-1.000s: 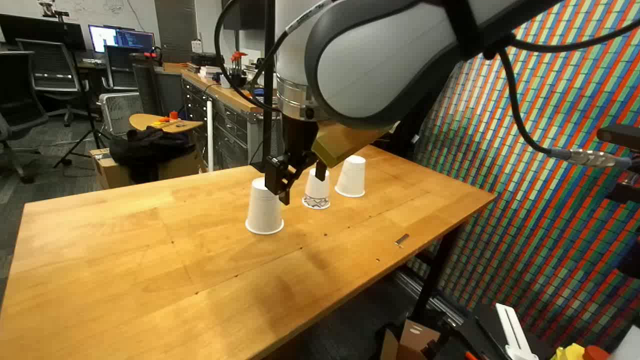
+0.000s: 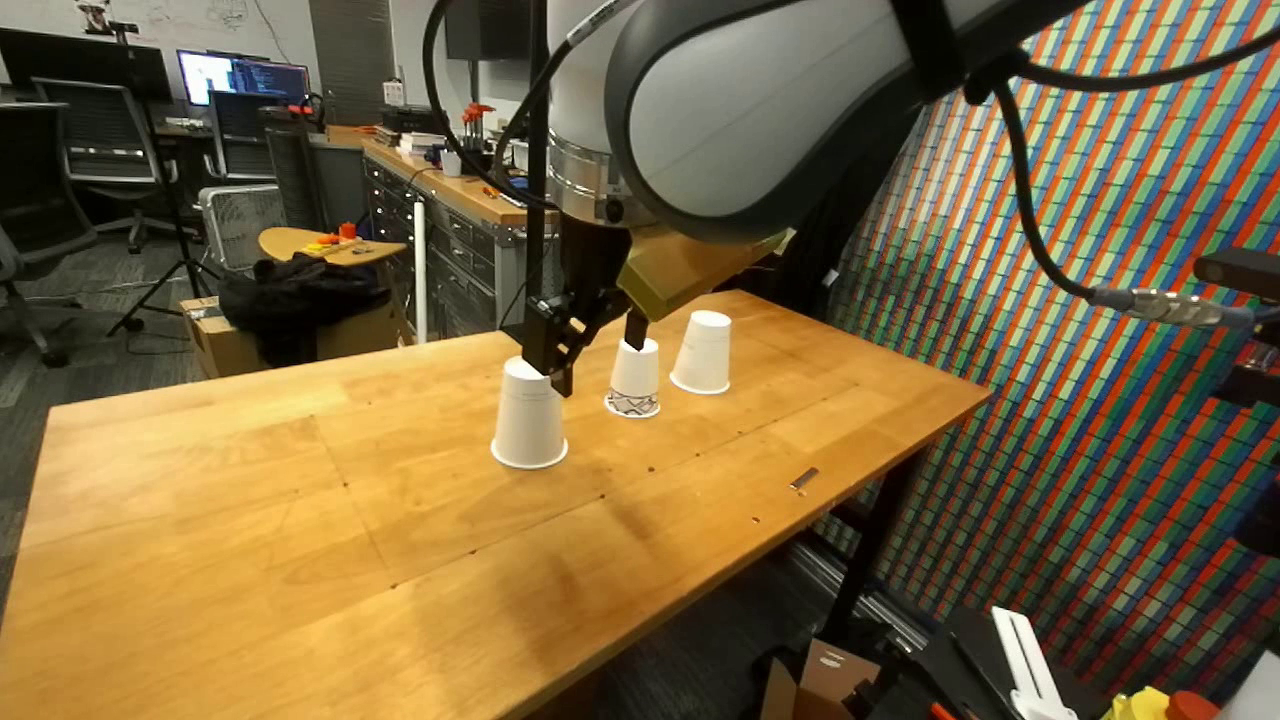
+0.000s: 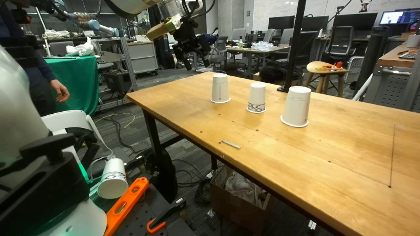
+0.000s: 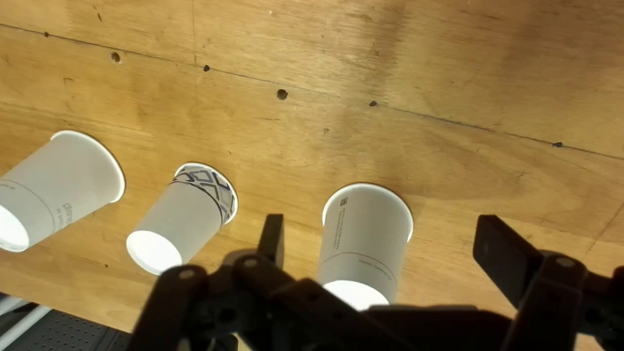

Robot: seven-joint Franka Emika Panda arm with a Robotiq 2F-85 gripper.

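Three white paper cups stand upside down in a row. In exterior view 2 they are a left cup [image 3: 220, 89], a smaller patterned cup [image 3: 256, 96] in the middle, and a larger right cup [image 3: 296, 107]. My gripper [image 3: 197, 66] is open and raised, to the upper left of the left cup. In the wrist view that same cup [image 4: 365, 245] shows between the spread fingers, well below them and untouched; the patterned cup [image 4: 184, 216] lies left of the fingers. In exterior view 1 my gripper [image 2: 602, 364] overlaps the near cup [image 2: 528, 420] and the patterned cup's top.
The wooden table [image 2: 300, 504] is broadly clear around the cups. A small metal strip [image 3: 231, 144] lies near one edge. A black post [image 3: 293, 51] rises behind the row. Another cup [image 3: 113, 179] lies off the table beside an orange level [image 3: 126, 206].
My gripper has shifted slightly up and left in exterior view 1, staying open. The three cups have not moved.
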